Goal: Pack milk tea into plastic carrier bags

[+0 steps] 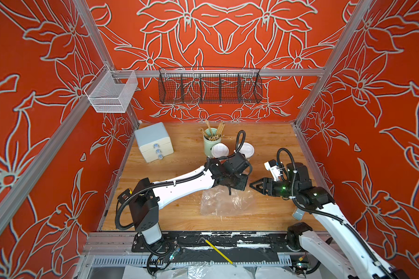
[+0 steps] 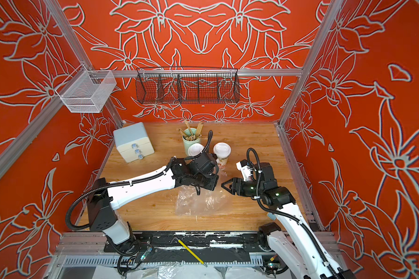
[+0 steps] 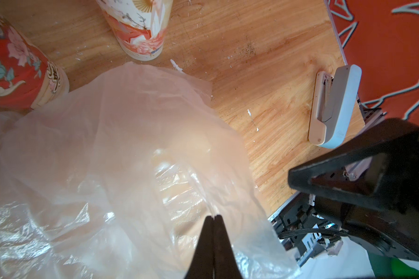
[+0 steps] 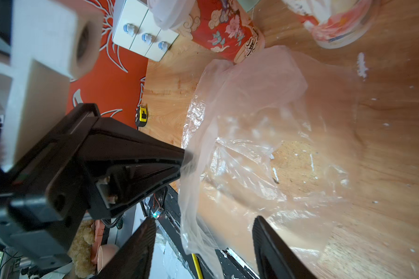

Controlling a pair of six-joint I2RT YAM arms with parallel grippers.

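A clear plastic bag (image 3: 125, 153) spreads across the table, partly raised. My left gripper is shut; in the right wrist view its tip (image 4: 180, 160) meets the raised film, which appears pinched there. My right gripper faces it with its fingers apart, the bag's near edge hanging in the space between them. Behind the bag stand two lidded milk tea cups: a red flowered one (image 4: 225, 34) and a paler one with a pink-red base (image 3: 139, 28). Their white lids show in the top right view, the right one (image 2: 222, 149) most clearly.
A green pot of wooden sticks (image 1: 211, 141) stands behind the cups. At the back left is a small drawer box (image 1: 154, 142). A grey-blue stapler (image 3: 336, 106) lies on the right side of the table, near the right arm.
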